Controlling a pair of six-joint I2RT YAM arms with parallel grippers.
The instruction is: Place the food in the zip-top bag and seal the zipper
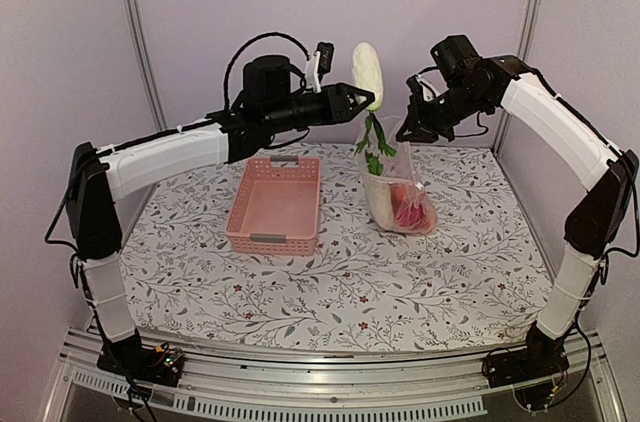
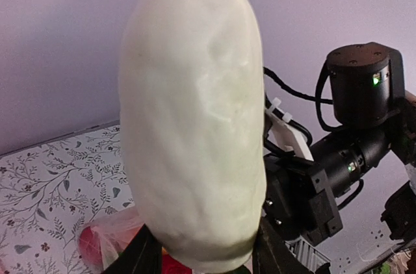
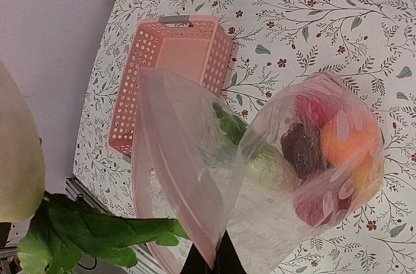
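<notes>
A white radish [image 1: 367,74] with green leaves [image 1: 374,146] is held upright, leaves down, over the mouth of the clear zip top bag [image 1: 414,185]. My left gripper is shut on its lower end, and the radish fills most of the left wrist view. In the right wrist view the leaves [image 3: 84,232] reach the bag's pink rim. My right gripper is shut on that rim, keeping the bag upright with its mouth apart. Inside lie an orange fruit [image 3: 349,136], a dark purple item [image 3: 302,149], red items and a pale leafy vegetable [image 3: 270,169].
To the left of the bag stands a pink basket [image 1: 275,204], empty inside. The patterned table [image 1: 300,297] is clear in front of both. Both arms reach in high, with their grippers close together above the bag.
</notes>
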